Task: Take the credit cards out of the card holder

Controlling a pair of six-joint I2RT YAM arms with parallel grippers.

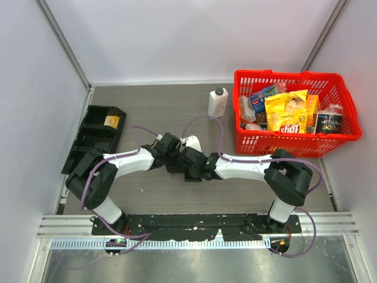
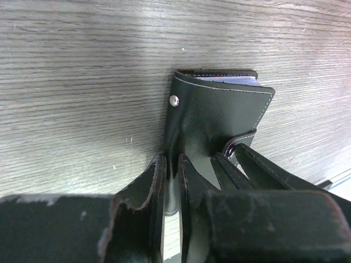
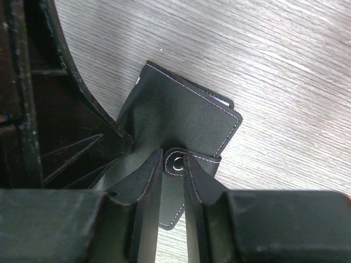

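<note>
The black card holder (image 2: 219,109) lies closed on the table, with a snap tab (image 3: 176,163) on its right edge. A pale card edge (image 2: 236,80) peeks out between its covers in the left wrist view. Shut on the holder's folded left edge is my left gripper, just below a silver rivet. My right gripper is slightly open, its fingertips either side of the snap tab in the right wrist view; whether they touch it I cannot tell. From above, the arms cover most of the holder (image 1: 192,179).
A red basket (image 1: 259,141) of snacks stands at the back right, with a white bottle (image 1: 217,104) beside it. At the left is a black tray (image 1: 94,132) holding a small yellow item. The table (image 1: 171,197) in front of the arms is clear.
</note>
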